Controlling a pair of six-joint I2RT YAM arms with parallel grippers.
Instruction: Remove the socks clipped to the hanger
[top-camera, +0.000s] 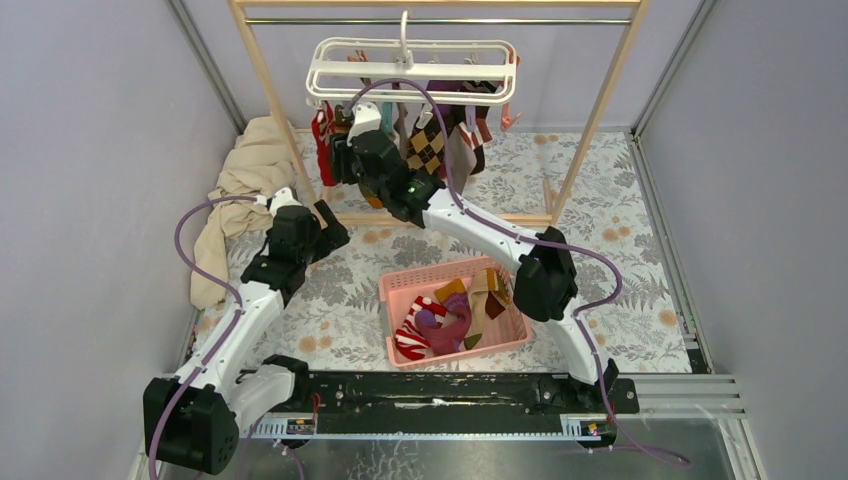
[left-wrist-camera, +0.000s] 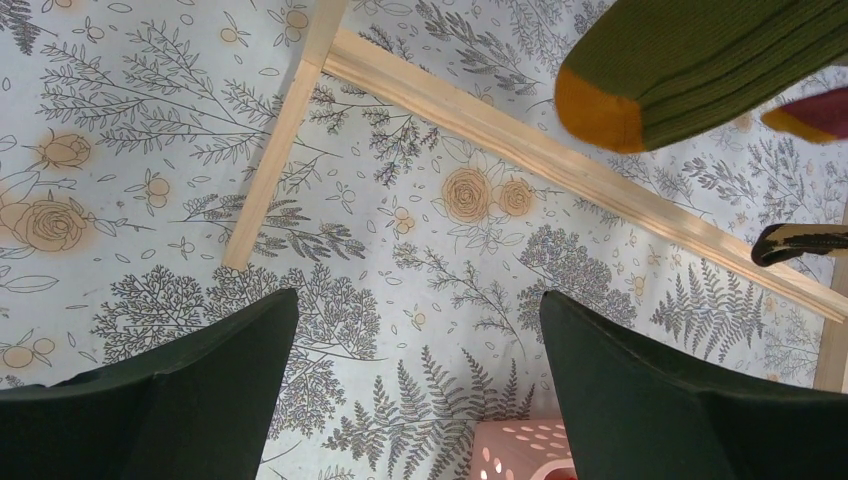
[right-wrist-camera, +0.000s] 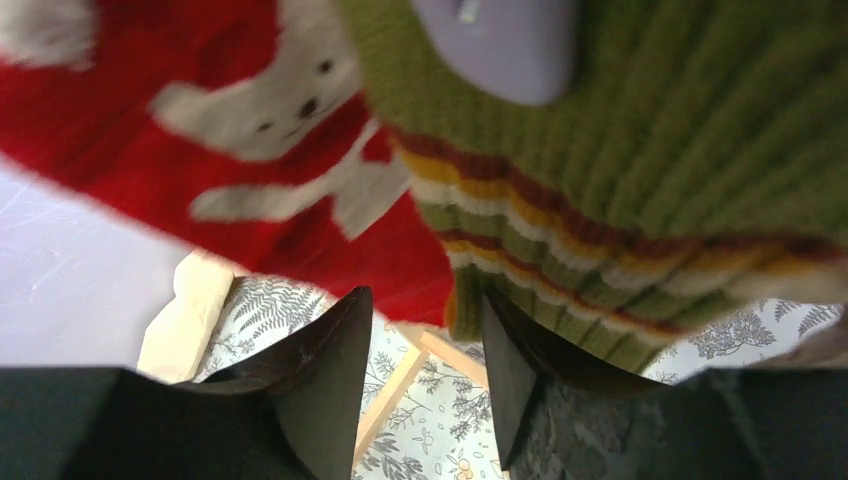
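A white hanger (top-camera: 410, 68) hangs on the rack with clipped socks, among them a red patterned sock (right-wrist-camera: 250, 200) and an olive striped sock (right-wrist-camera: 620, 150). My right gripper (top-camera: 345, 155) is up at the left end of these socks; in its wrist view its fingers are part apart, just below the olive sock's striped part, with a lilac clip (right-wrist-camera: 500, 45) above. Whether cloth is between them is unclear. My left gripper stands open over the floor left of the hanger, empty, with an olive and orange sock (left-wrist-camera: 690, 70) beyond it.
A pink basket (top-camera: 398, 280) with several socks stands front centre. The wooden rack (top-camera: 600, 90) frames the hanger. A beige cloth (top-camera: 215, 250) lies at the left beside the wall. The floor at the right is clear.
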